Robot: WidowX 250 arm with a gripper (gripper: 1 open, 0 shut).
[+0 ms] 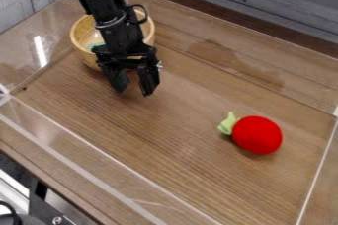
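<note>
My black gripper (128, 71) hangs at the upper left of the camera view, open, in front of a yellow bowl (93, 34). Part of something green shows inside the bowl behind the arm. A red strawberry-like toy (258, 135) with a pale green top lies on the wooden table (172, 170) at the right, apart from the gripper.
The middle and front of the table are bare. A grey plank wall runs along the back right. A black cable lies at the lower left edge.
</note>
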